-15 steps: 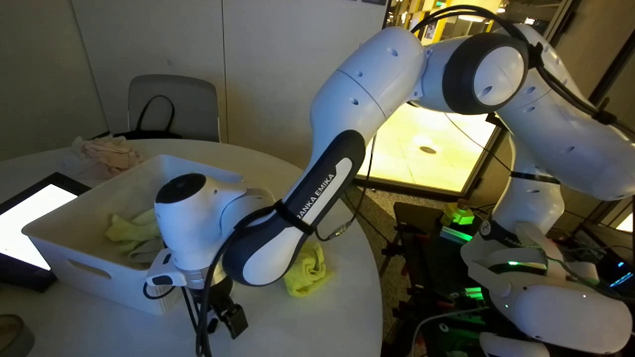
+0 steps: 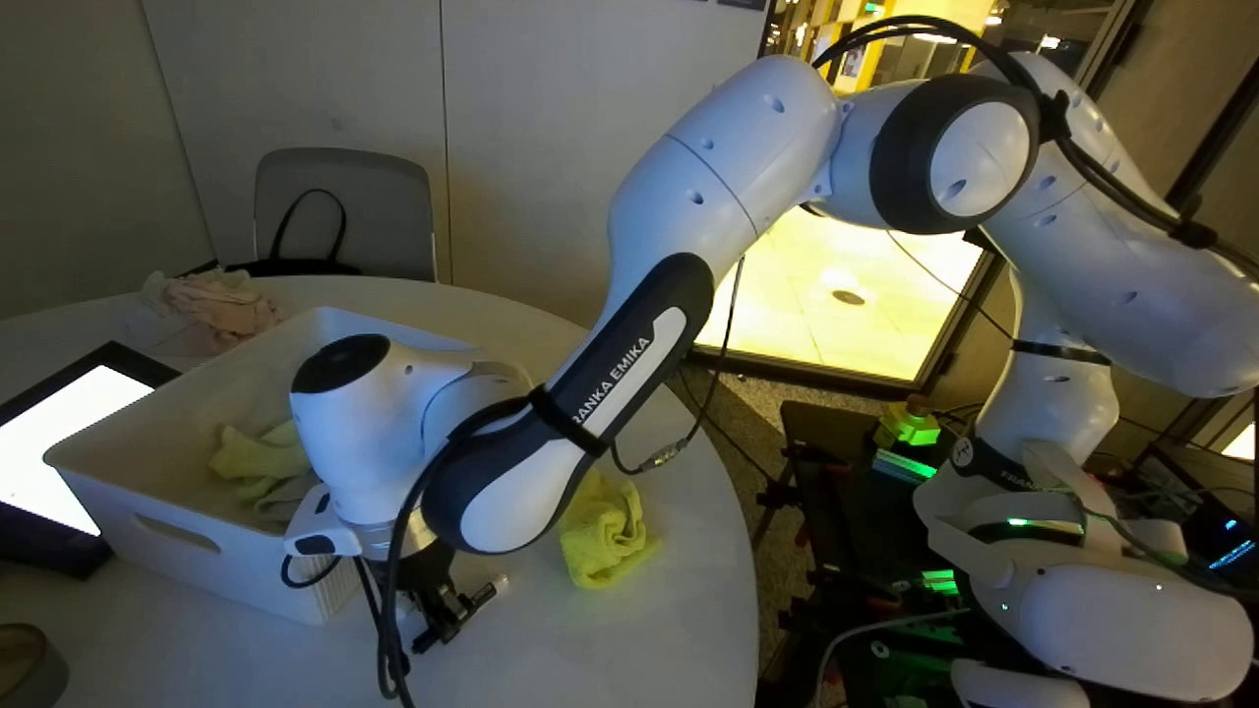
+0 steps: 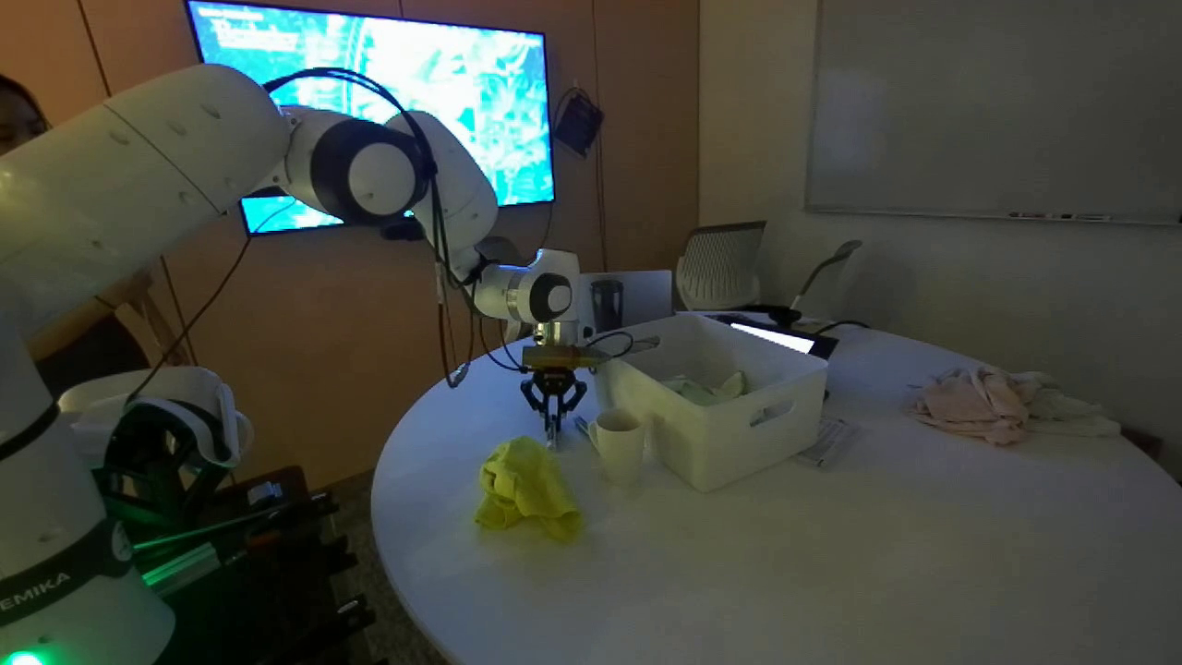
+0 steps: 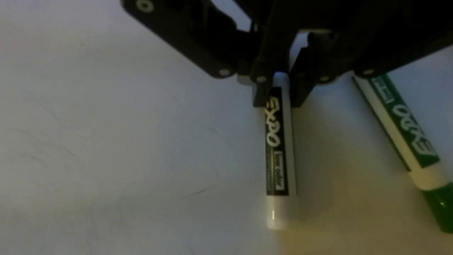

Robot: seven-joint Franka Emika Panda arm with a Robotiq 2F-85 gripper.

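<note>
A white Expo marker with a black label (image 4: 276, 148) is pinched near one end by my gripper, which is shut on it. Its white end points away from the fingers. In exterior view 1 a pale tip of the marker (image 2: 501, 583) sticks out beside the dark gripper (image 2: 443, 625). Whether it touches the table or hangs just above cannot be told. To its right in the wrist view lies a green Expo marker (image 4: 407, 140), slanted and apart from the held one. Exterior view 2 has the gripper (image 3: 551, 427) low over the table, left of a white mug (image 3: 618, 443).
A white bin (image 3: 765, 393) holding cloths stands beyond the mug. A crumpled yellow cloth (image 3: 526, 488) lies near the gripper. Pinkish cloths (image 3: 975, 405) sit at the far side, and a lit tablet (image 2: 59, 442) is beside the bin. The near table is clear.
The arm has shifted slightly left in exterior view 1, and the gripper has turned a little. The marker's pale tip now shows beside the fingers, where none was visible before.
</note>
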